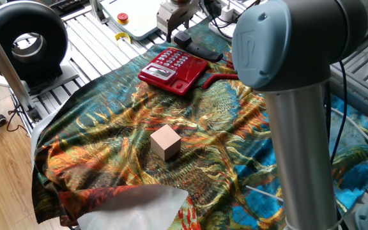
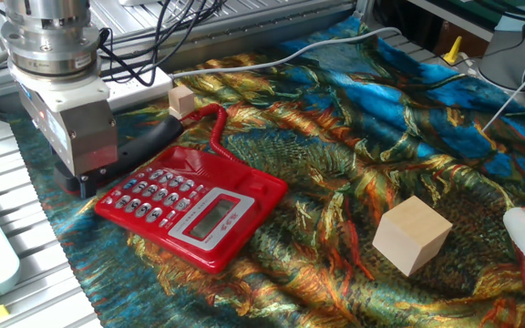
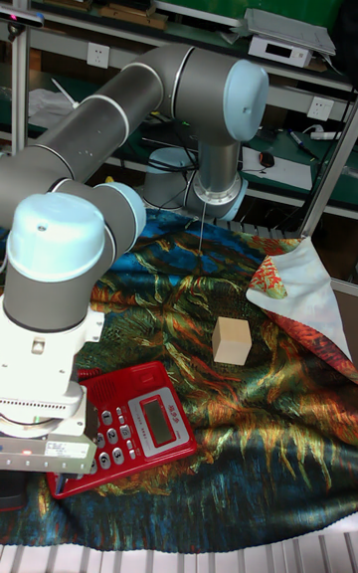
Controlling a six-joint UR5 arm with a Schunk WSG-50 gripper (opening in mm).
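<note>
A red desk phone (image 2: 203,205) with silver keys and a small display lies on the patterned cloth. Off its base, along the keypad side, is the black handset (image 2: 149,141), joined by a coiled red cord (image 2: 217,137). My gripper (image 2: 84,189) points down at one end of the handset, a dark finger showing in front of it in exterior view 2. Whether the fingers are apart or closed around the handset is not visible. In exterior view 1 the gripper (image 1: 169,37) is at the top edge, partly cut off.
A wooden cube (image 2: 412,235) rests on the cloth away from the phone; a smaller wooden block (image 2: 181,100) sits by the handset's far end. The cloth (image 1: 101,121) is wrinkled, one corner folded over. Cables (image 2: 167,36) run behind the gripper.
</note>
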